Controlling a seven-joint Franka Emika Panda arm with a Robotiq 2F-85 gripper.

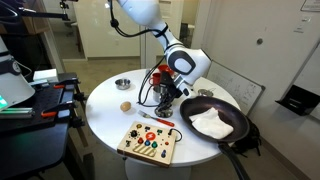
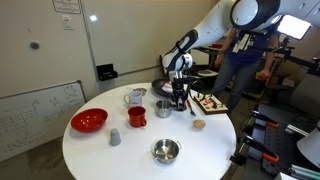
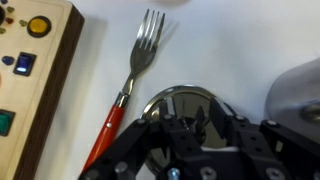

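Note:
My gripper points down over a round metal disc, perhaps a lid, at the bottom of the wrist view. Its dark fingers hide part of the disc. Whether they touch it, or anything is between them, I cannot make out. A fork with a red handle lies on the table just left of the disc, close to a wooden board with buttons and knobs. In exterior view 1 the gripper is low at the table's middle, near the fork.
A grey metal pot stands close on the right in the wrist view. A black pan holding something white is at the table's right. A red mug, red bowl and metal bowl stand apart. The front white table is mostly clear.

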